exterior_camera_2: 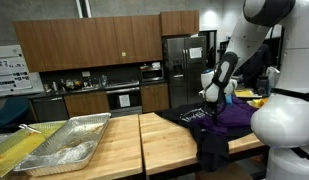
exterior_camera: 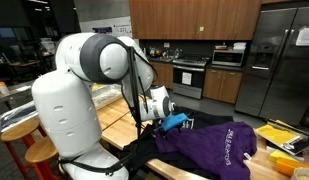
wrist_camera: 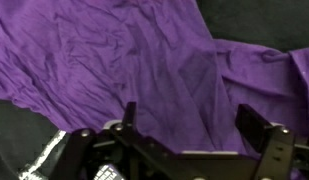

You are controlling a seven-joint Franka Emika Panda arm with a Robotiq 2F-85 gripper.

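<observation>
Purple cloth [wrist_camera: 164, 60] lies crumpled over a black cloth [exterior_camera: 144, 156] on the wooden table. It fills most of the wrist view, with folds running beneath my gripper. The fingers stand wide apart, one finger [wrist_camera: 129, 115] at left and the other [wrist_camera: 252, 125] at right, with no cloth pinched between them. In exterior view 1 the gripper [exterior_camera: 172, 124] is low over the left part of the purple cloth; whether it touches the cloth I cannot tell.
A large foil tray [exterior_camera_2: 69, 140] sits on the table, well away from the cloth. Yellow items [exterior_camera: 279, 135] lie at the table's right side in exterior view 1. Bare wood [exterior_camera_2: 169, 140] shows between the tray and the black cloth.
</observation>
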